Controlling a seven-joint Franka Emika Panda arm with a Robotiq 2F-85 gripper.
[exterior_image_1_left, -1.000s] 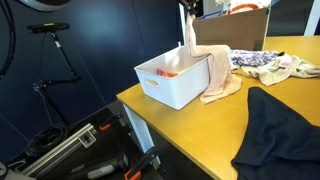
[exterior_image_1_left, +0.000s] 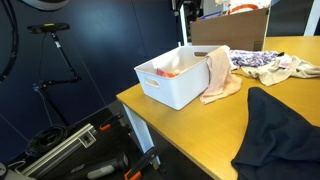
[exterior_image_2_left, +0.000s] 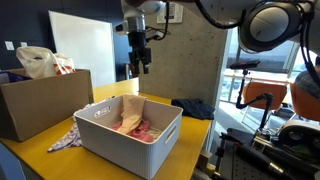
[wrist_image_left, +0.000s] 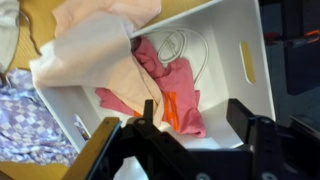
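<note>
A peach cloth (exterior_image_1_left: 220, 75) is draped over the rim of the white bin (exterior_image_1_left: 175, 92), partly inside and partly hanging down to the table. The wrist view shows the cloth (wrist_image_left: 95, 68) across the bin's left side. Above the bin, my gripper (exterior_image_2_left: 139, 68) hangs clear of it. Its fingertips (wrist_image_left: 238, 110) stand apart in the wrist view, with no cloth held between them. Beneath lie a pinkish-red cloth (wrist_image_left: 178, 82), a small orange item (wrist_image_left: 172, 108) and a thin white cord (wrist_image_left: 204, 55) on the bin's floor.
A dark cloth (exterior_image_1_left: 278, 135) lies at the near right of the yellow table (exterior_image_1_left: 205, 135). Patterned cloths (exterior_image_1_left: 275, 68) are bunched behind the bin. A cardboard box (exterior_image_1_left: 232, 32) stands at the back. The table between bin and dark cloth is bare.
One second ago my gripper held the peach cloth up; now the cloth is lower, over the bin. Now the cloth is let go and slumped on the rim, and the gripper has moved sideways.
</note>
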